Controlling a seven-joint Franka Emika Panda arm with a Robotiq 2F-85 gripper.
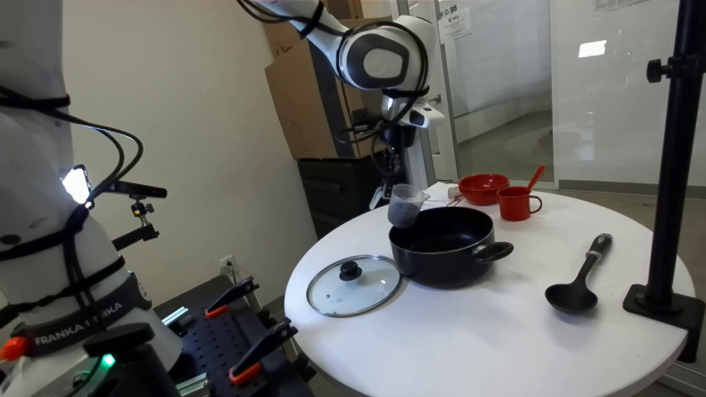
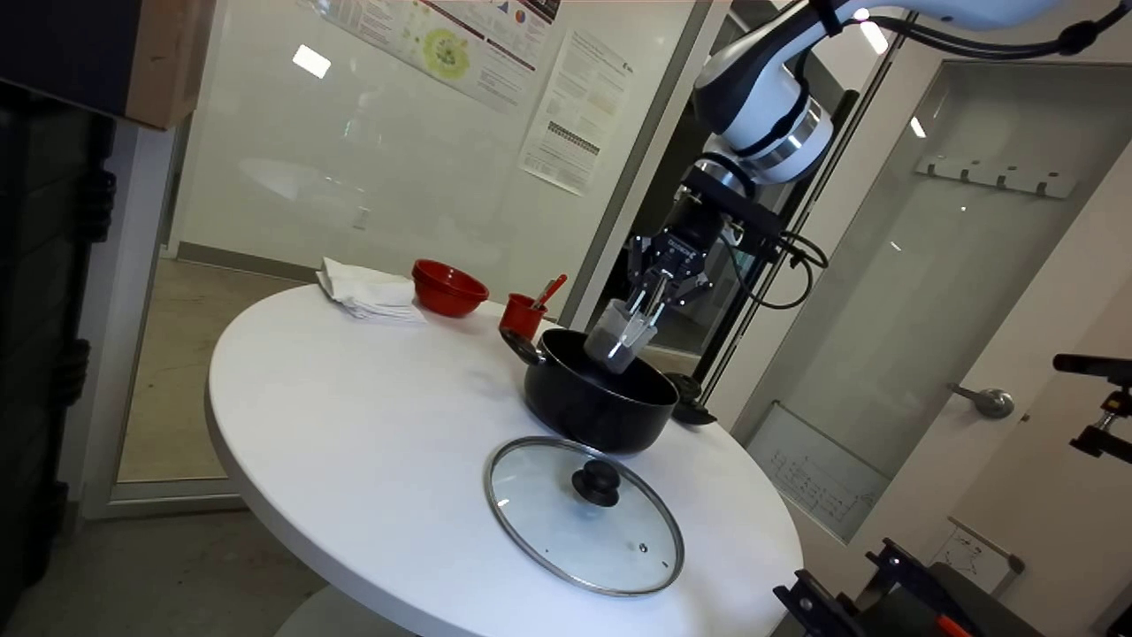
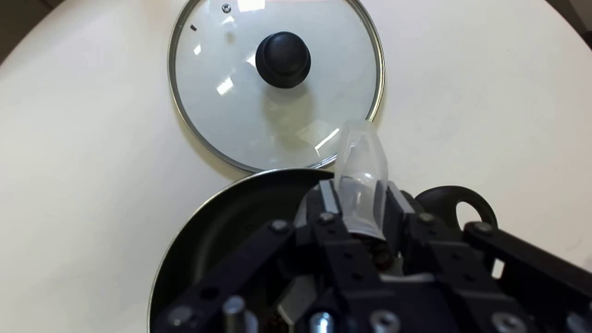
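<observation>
My gripper (image 2: 650, 302) is shut on the handle of a clear plastic cup (image 2: 618, 338). In exterior view 1 the cup (image 1: 404, 206) hangs over the rim of the black pot (image 1: 437, 266), slightly tilted, with something greyish in its lower part. From the wrist, the translucent handle (image 3: 360, 166) shows between the fingers, while my fingers hide most of the cup's body. The pot (image 3: 216, 244) stands uncovered below. Against its side on the table lies the glass lid (image 3: 233, 105) with a black knob.
A red bowl (image 1: 483, 188), a red mug (image 1: 514, 203) with a red utensil in it, and folded white cloth (image 2: 366, 291) sit beyond the pot. A black ladle (image 1: 574, 296) lies near the black post (image 1: 668, 165). The table's front is clear.
</observation>
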